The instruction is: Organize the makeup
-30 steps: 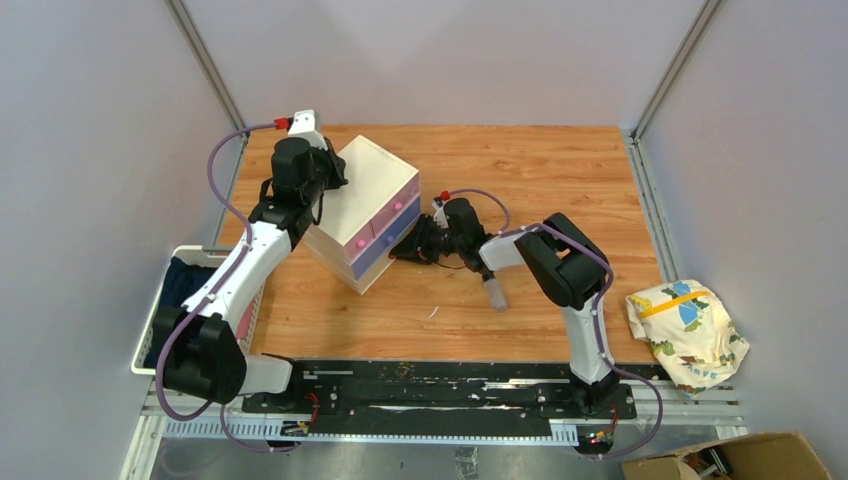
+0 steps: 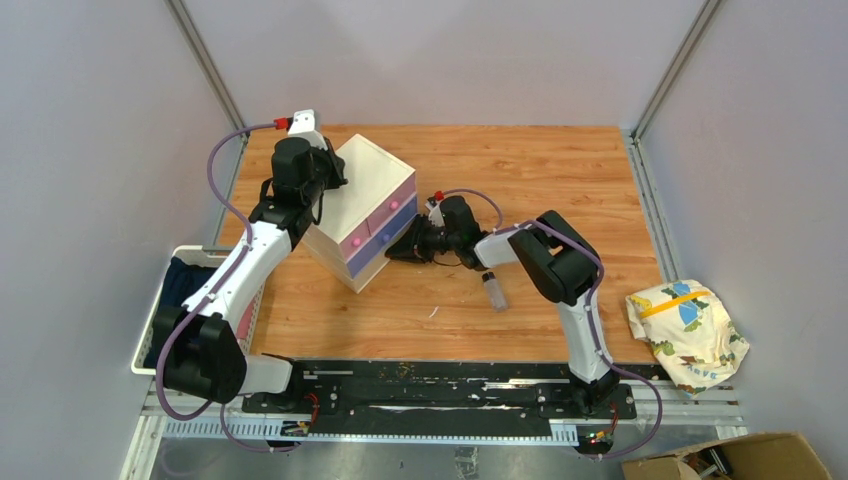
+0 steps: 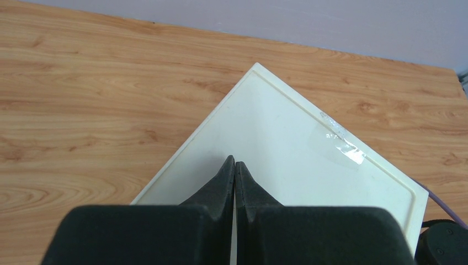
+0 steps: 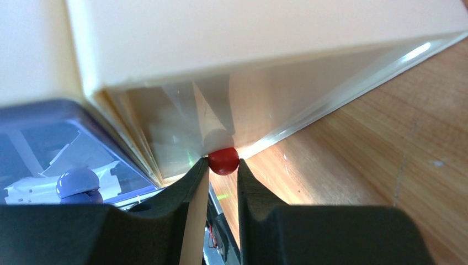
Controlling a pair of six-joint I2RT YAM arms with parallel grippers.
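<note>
A cabinet [image 2: 370, 185] with a white top stands turned at an angle, its pink drawer fronts [image 2: 391, 203] above a blue drawer front [image 2: 383, 238]. My left gripper is shut over the white top, nothing visible between its fingertips. At the cabinet's lower front is my right gripper [image 2: 392, 256]. In the right wrist view, a red knob [image 4: 223, 161] sits between the parted fingertips of that gripper; whether they squeeze it cannot be told. A blue knob [image 4: 77, 183] shows to the left there. A small clear bottle [image 2: 494, 291] lies on the table.
A white basket [image 2: 140, 345] with dark cloth stands at the left. Off the table's right side are a patterned cloth bag [image 2: 685, 340] and a cardboard box [image 2: 775, 455]. The table's right and back right areas are clear.
The cabinet has shifted very slightly left, and my right gripper has moved left with it. The clear bottle shows more fully past the right arm. The left arm has stayed still.
</note>
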